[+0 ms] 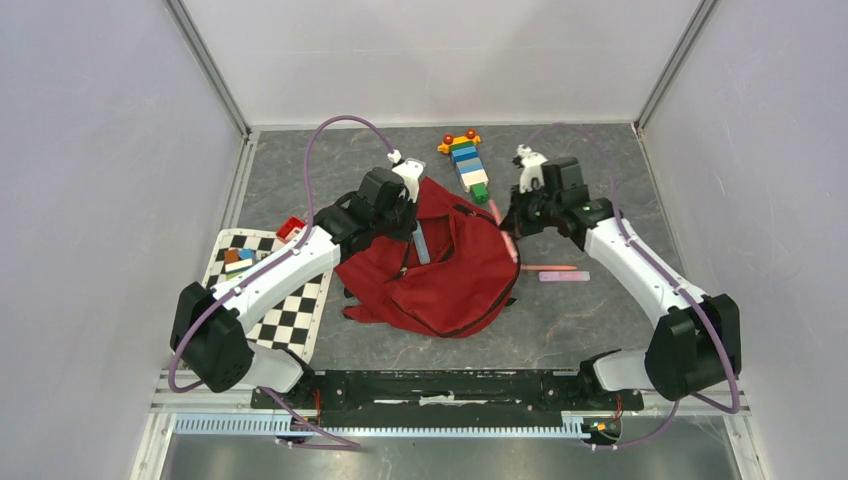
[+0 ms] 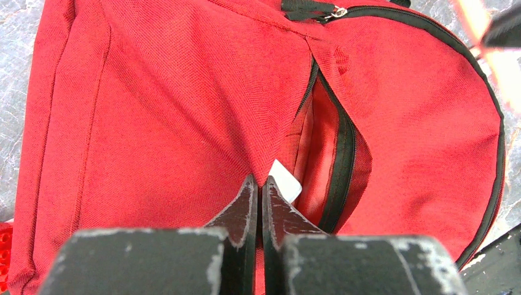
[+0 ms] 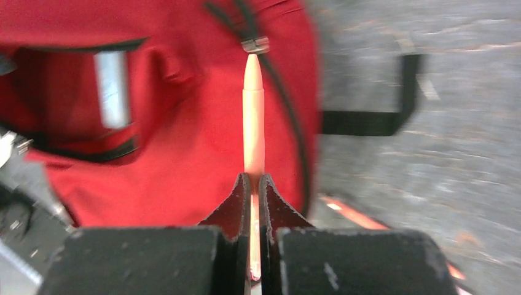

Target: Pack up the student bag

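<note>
The red bag [image 1: 440, 300] lies open mid-table, a light blue item [image 1: 420, 243] in its pocket. My left gripper is shut on the bag's red fabric beside an unzipped opening, where a white item [image 2: 284, 180] shows. My right gripper is shut on an orange pen [image 3: 254, 123], held over the bag's right side. Right of the bag on the table lie another orange pen [image 1: 548, 267] and a pink bar [image 1: 564, 277].
A checkerboard [image 1: 290, 310] with blocks and a red crate [image 1: 290, 227] lies at the left. A block toy [image 1: 470, 170] stands at the back. The front right table is fairly clear.
</note>
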